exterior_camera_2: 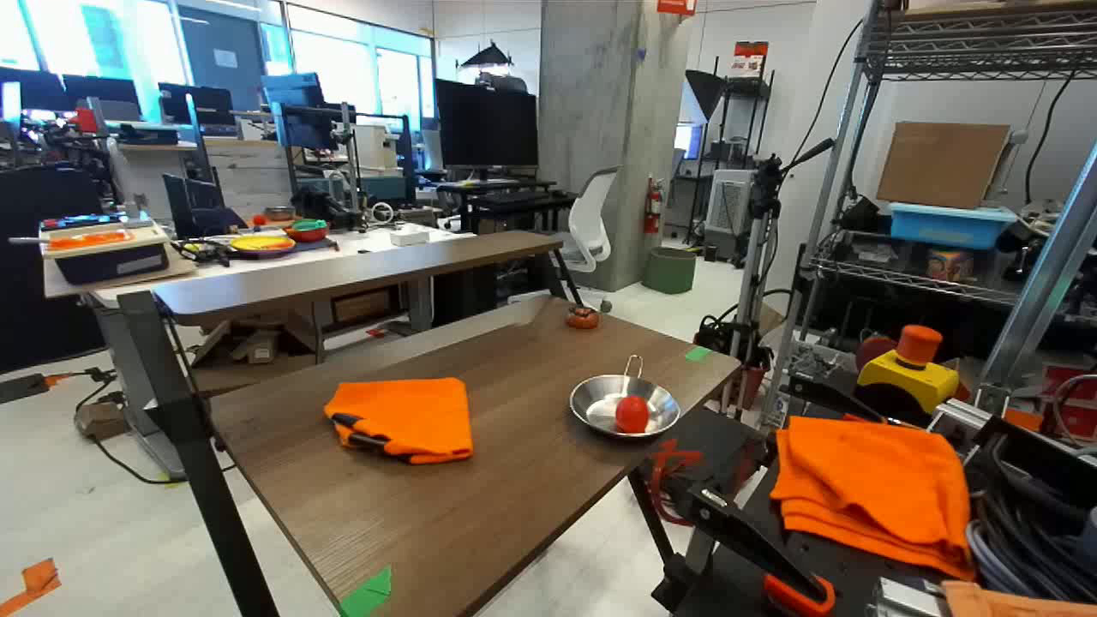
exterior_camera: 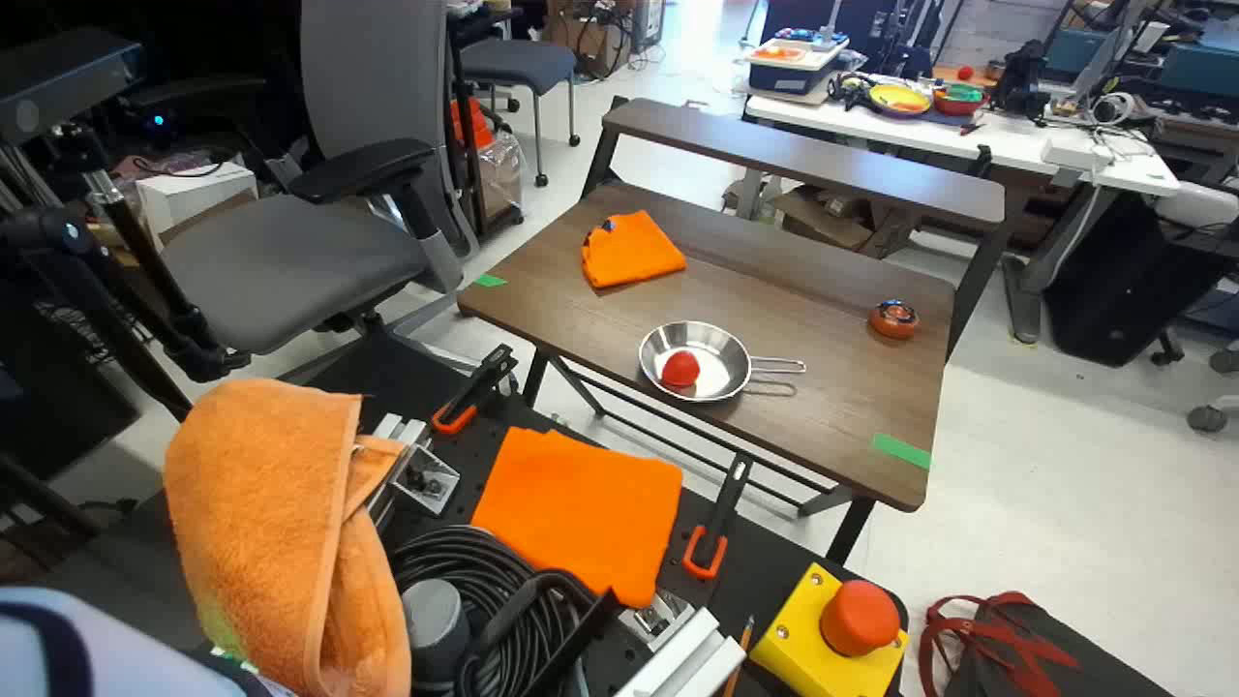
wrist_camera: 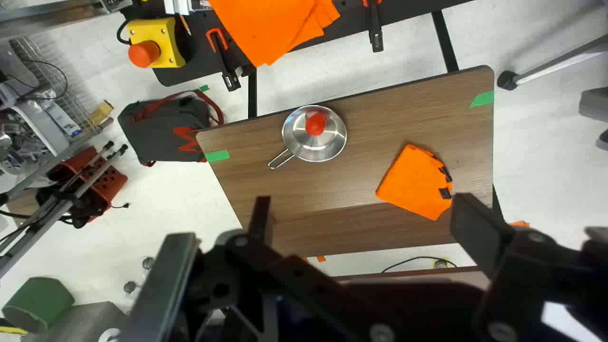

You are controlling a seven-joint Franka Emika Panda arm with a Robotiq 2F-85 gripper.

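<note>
My gripper stands open high above the desk, its two fingers far apart and nothing between them. Neither exterior view shows it. On the brown desktop sits a steel pan (exterior_camera: pixel 735 374), its wire handle pointing right in exterior view 1. A red ball-like object (exterior_camera: pixel 680 370) lies inside the pan; the wrist view shows both the pan (wrist_camera: pixel 312 149) and the red object (wrist_camera: pixel 315 123) clear of the fingers. A folded orange cloth (exterior_camera_2: pixel 411 416) with dark patches rests on the same desktop. Near one end is a small round orange-brown object (exterior_camera: pixel 893 319), not visible in the wrist view.
Above the desk's back edge runs a raised shelf (exterior_camera: pixel 813 159). Along the front is a black bench carrying another orange cloth (exterior_camera: pixel 581 511), clamps and a yellow box with a red button (exterior_camera: pixel 842 633). Bare desktop (wrist_camera: pixel 365 171) separates pan and cloth. Green tape (exterior_camera: pixel 901 451) marks a corner.
</note>
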